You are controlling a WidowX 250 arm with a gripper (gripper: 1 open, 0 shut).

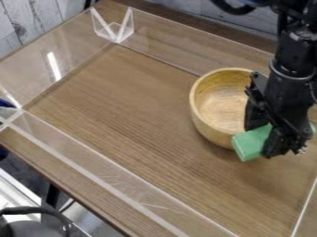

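My gripper [265,128], black, hangs at the right of the camera view, shut on a green block [253,142] at the front right edge of a round wooden bowl [209,106]. The bowl stands on the wooden table [111,130]. The gripper partly hides the bowl's right side and the block.
Clear plastic edging runs along the table's back and front left. A black cable or fixture [31,225] lies at the bottom left. The left and middle of the table are clear.
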